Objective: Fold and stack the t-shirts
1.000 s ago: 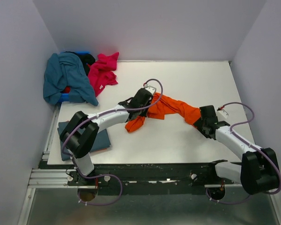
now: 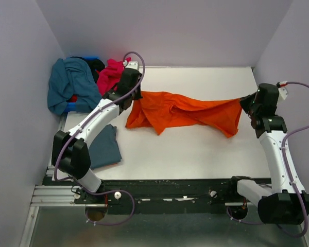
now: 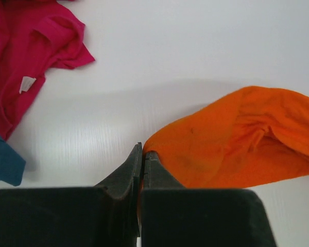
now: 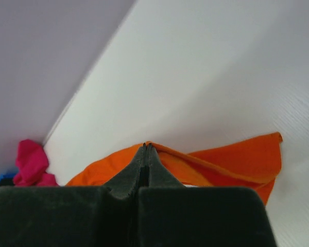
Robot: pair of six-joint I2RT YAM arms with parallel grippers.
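An orange t-shirt (image 2: 185,110) is stretched sideways above the white table between my two grippers. My left gripper is shut on its upper left end, and in the left wrist view the cloth bunches at the fingertips. My right gripper is shut on its upper right end, the cloth's edge pinched at the tips. The middle and lower parts hang in loose folds; whether they rest on the table cannot be told. A folded dark teal cloth (image 2: 104,149) lies at the front left, partly under the left arm.
A blue bin (image 2: 70,106) holding teal, black and magenta clothes (image 2: 110,72) stands at the back left, close to the left gripper. The table (image 2: 185,159) is clear in front of the orange shirt, and walls border the back and sides.
Both grippers have moved outward and toward the back, the left to the left, the right to the right, spreading the orange t-shirt wider between them.
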